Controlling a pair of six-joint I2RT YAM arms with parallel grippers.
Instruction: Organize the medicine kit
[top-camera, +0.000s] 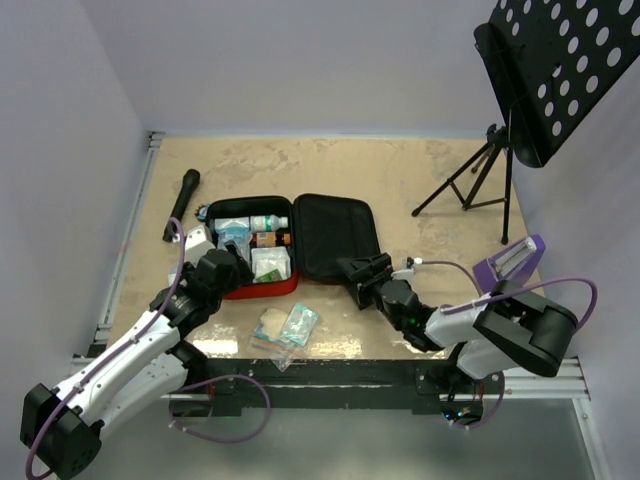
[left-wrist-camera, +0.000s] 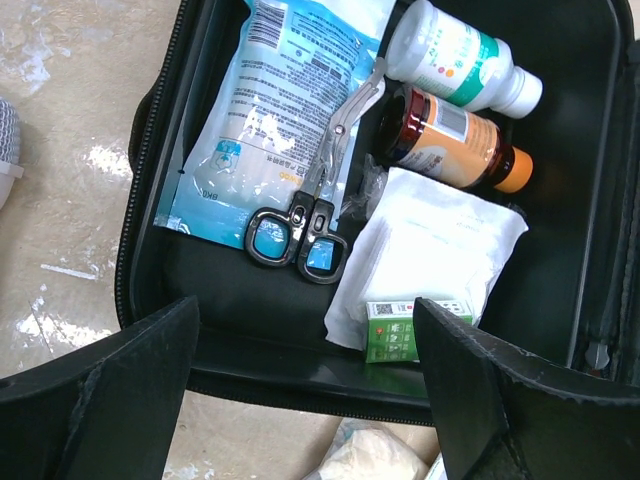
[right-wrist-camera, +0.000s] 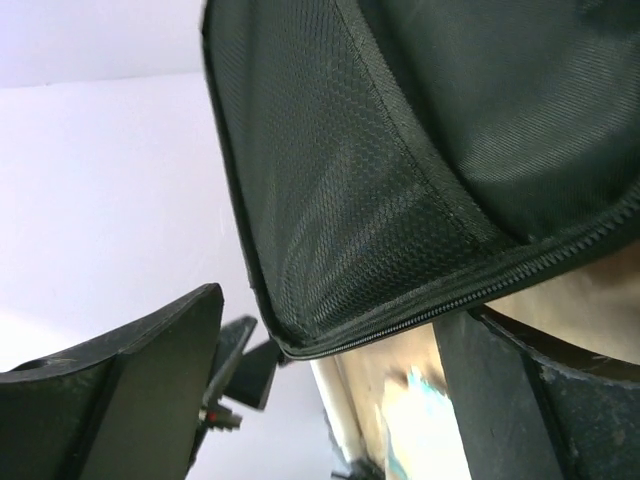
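The medicine kit is a black zip case with a red outside (top-camera: 262, 291), lying unfolded with its lid (top-camera: 335, 235) to the right. Inside the case are a blue pouch (left-wrist-camera: 275, 120), scissors (left-wrist-camera: 320, 185), a white bottle (left-wrist-camera: 465, 60), a brown bottle (left-wrist-camera: 455, 140), a white packet (left-wrist-camera: 425, 250) and a green box (left-wrist-camera: 392, 332). My left gripper stands open over the near side of the case, nothing between its fingers. My right gripper is part open at the lid's near edge, which lies between its fingers; contact with both pads cannot be told.
Loose packets (top-camera: 285, 325) lie on the table in front of the case. A black microphone-like object (top-camera: 182, 205) lies at the left, a purple holder (top-camera: 510, 262) and a tripod stand (top-camera: 487, 165) at the right. The table behind the case is clear.
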